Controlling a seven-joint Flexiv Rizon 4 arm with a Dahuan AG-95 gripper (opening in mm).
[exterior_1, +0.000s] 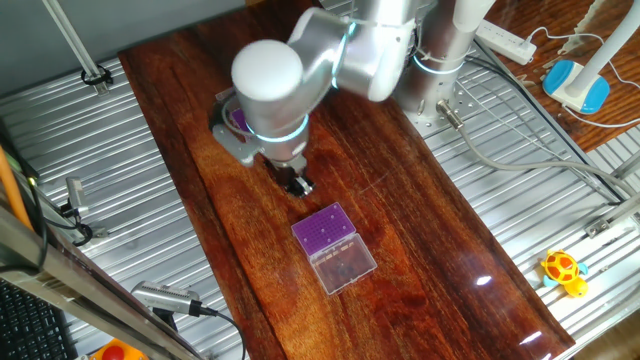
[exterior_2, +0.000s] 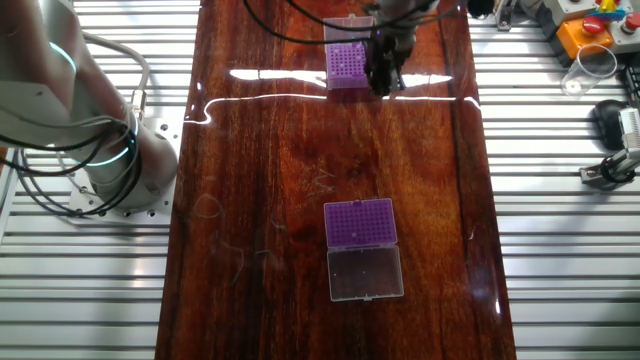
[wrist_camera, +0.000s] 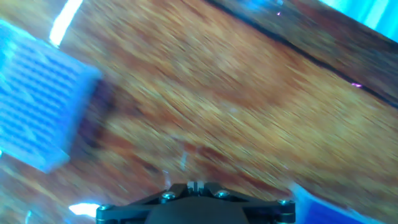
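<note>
My gripper hangs over the wooden table between two purple racks. In the wrist view its black fingers meet at the bottom edge and look shut; nothing clear shows between them, though a tiny item could be hidden. The nearer rack has an open clear lid and a few pale specks in its grid. The other rack is beside the gripper in exterior view 2, while the arm covers most of it in exterior view 1. A blurred rack, tinted blue, fills the wrist view's left side.
Bare wooden tabletop lies between the racks. Dark cables cross above the far rack in exterior view 2. Off the board are a toy turtle and a clear cup.
</note>
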